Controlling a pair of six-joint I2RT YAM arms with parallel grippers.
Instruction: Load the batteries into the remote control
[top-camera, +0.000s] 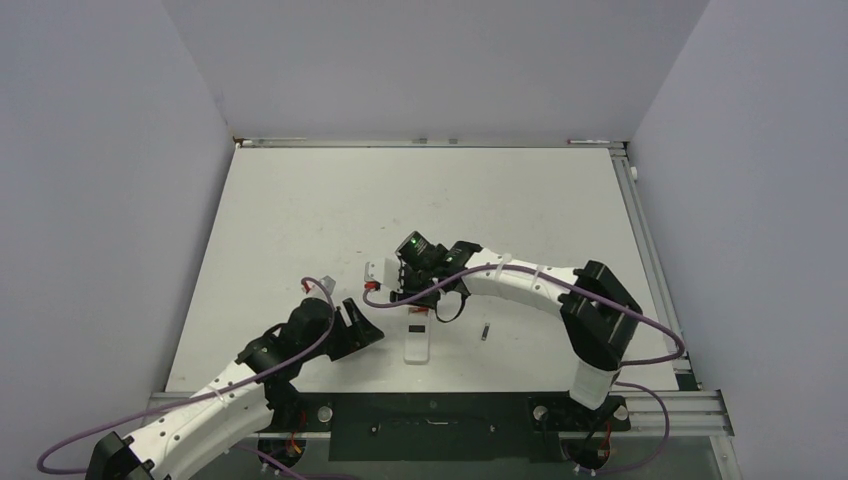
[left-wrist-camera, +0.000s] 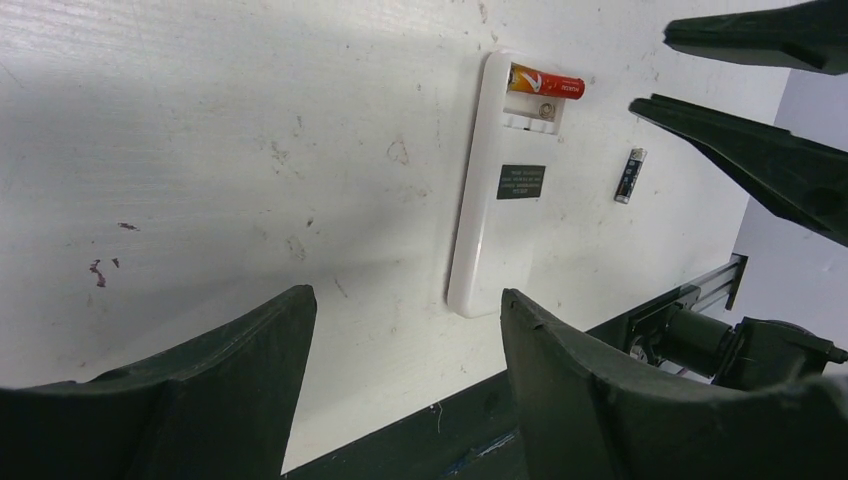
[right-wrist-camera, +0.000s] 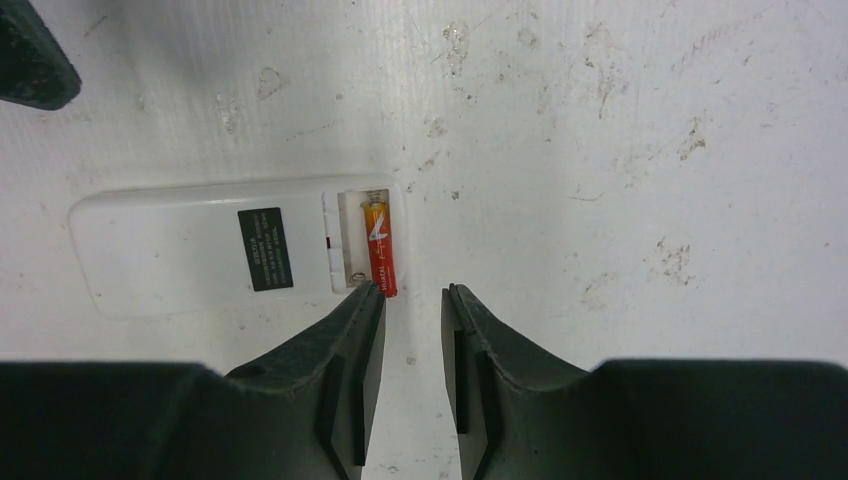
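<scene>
The white remote control (left-wrist-camera: 490, 240) lies back-up on the table, its battery compartment (left-wrist-camera: 532, 110) uncovered. In that compartment the orange AA battery (right-wrist-camera: 379, 248) rests at a slant. Its upper end meets the spring, while its red end (left-wrist-camera: 570, 88) juts past the compartment's edge, raised. The other slot beside it is empty. A dark battery (left-wrist-camera: 630, 176) lies loose on the table to the remote's right. My right gripper hovers over the remote's end, open and empty, apart from the orange battery. Left of the remote, my left gripper is open with nothing between its fingers.
Bare white table (top-camera: 300, 210) stretches behind and to the left of both arms. The dark front rail (top-camera: 430, 425) borders the near edge. In the top view the right arm (top-camera: 520, 275) covers the remote's compartment end partly.
</scene>
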